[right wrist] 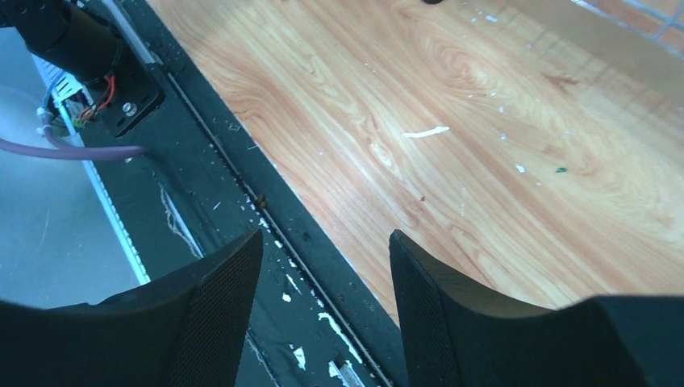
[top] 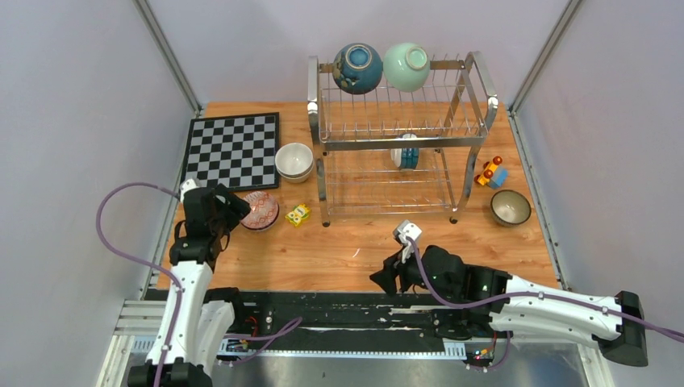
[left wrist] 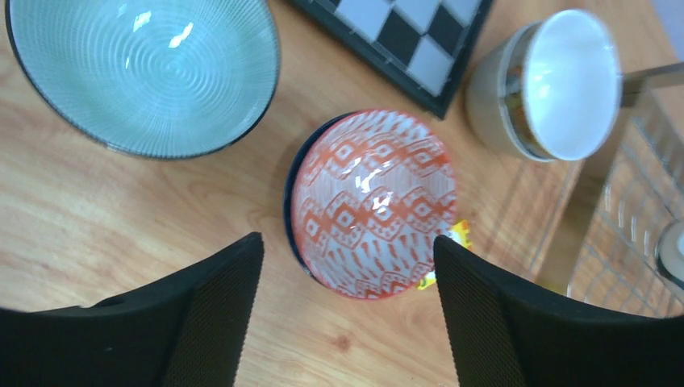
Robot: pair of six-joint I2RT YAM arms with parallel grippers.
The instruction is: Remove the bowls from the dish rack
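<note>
A two-tier metal dish rack (top: pixel 403 143) holds a blue bowl (top: pixel 357 68) and a mint bowl (top: pixel 406 66) on top and a teal-and-white bowl (top: pixel 407 153) below. My left gripper (top: pixel 239 208) hovers by a red-patterned bowl stack (left wrist: pixel 373 201), its fingers apart with nothing between them; a pale blue bowl (left wrist: pixel 145 72) sits alongside in the left wrist view. A white bowl stack (top: pixel 294 161) stands left of the rack. My right gripper is open and empty near the front edge.
A chessboard (top: pixel 230 151) lies at back left. A yellow toy (top: pixel 298 214) sits beside the red bowls; another toy (top: pixel 492 172) and a dark bowl (top: pixel 510 208) are right of the rack. The front middle of the table (top: pixel 323 262) is clear.
</note>
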